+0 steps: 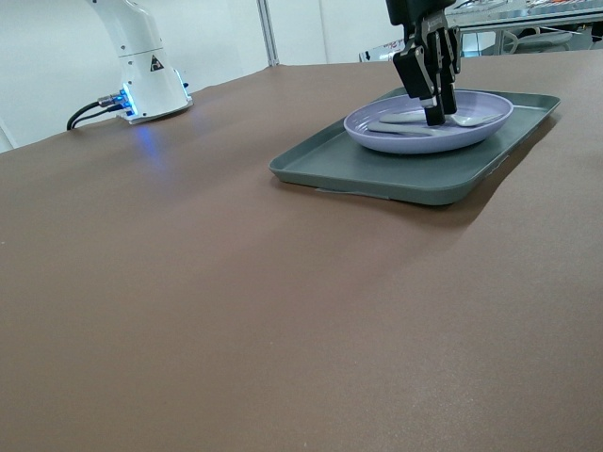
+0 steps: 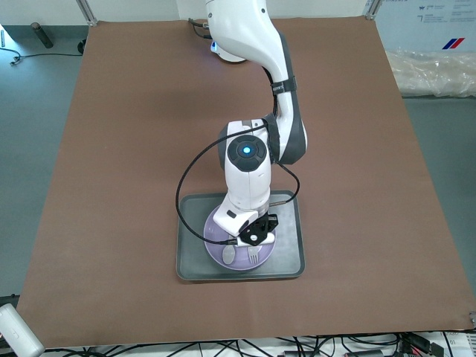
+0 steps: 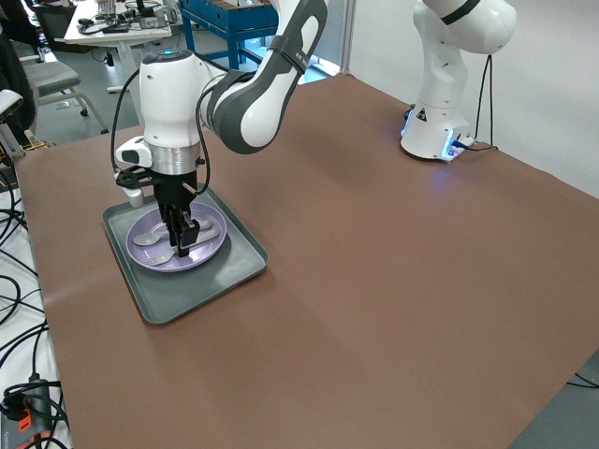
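A grey-green tray (image 2: 290,256) on the brown table holds a purple plate (image 3: 201,253) with a spoon (image 2: 228,254) and a fork (image 2: 253,254) on it. My black gripper (image 1: 435,113) is low over the plate, its fingertips down among the cutlery; in the left view the white wrist hides most of it. Whether the fingers are open or shut, or hold a utensil, I cannot make out.
The brown table (image 1: 236,311) is clear around the tray. My white arm (image 3: 435,112) stands at the table's far edge. Cables and equipment line the near edge outside the tabletop.
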